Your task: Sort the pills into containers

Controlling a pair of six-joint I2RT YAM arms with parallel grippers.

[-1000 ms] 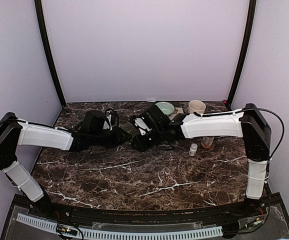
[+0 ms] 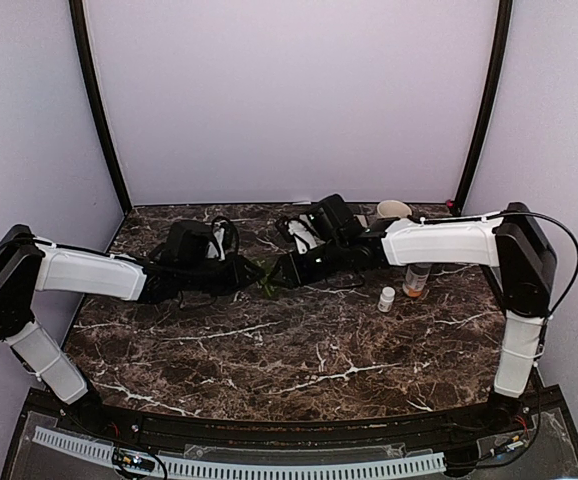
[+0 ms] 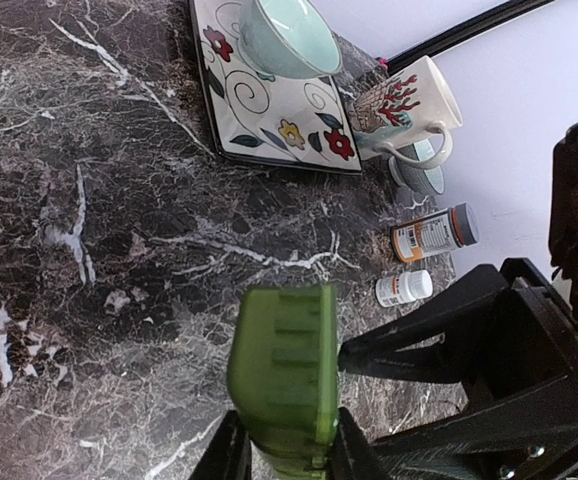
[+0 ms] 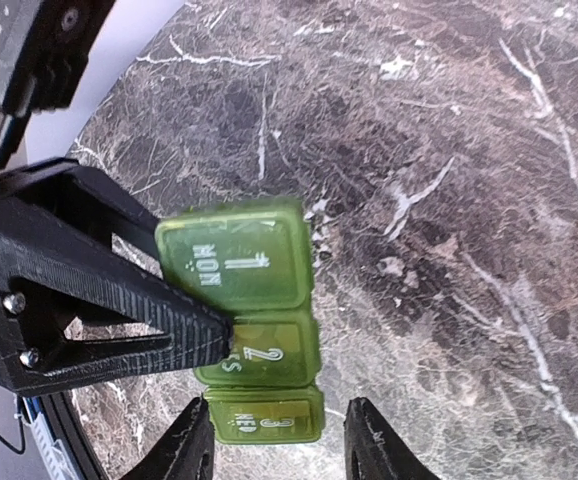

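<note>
A green pill organizer with lettered lids is gripped near its end between the fingers of my left gripper. In the right wrist view the organizer shows several sections, and a black left finger presses against its side. My right gripper is open, its fingers spread either side of the organizer's near end with a gap showing on the right. From above, both grippers meet at the middle of the table around the organizer. A white pill bottle and an amber bottle stand to the right. No loose pills are visible.
A flowered square plate carries a pale green bowl. Beside it stands a mug, with a grey container behind. The marble table's front is clear.
My right gripper has shifted slightly to the right, and its arm now covers the bowl. More of the green organizer shows between the grippers. The left arm looks unmoved.
</note>
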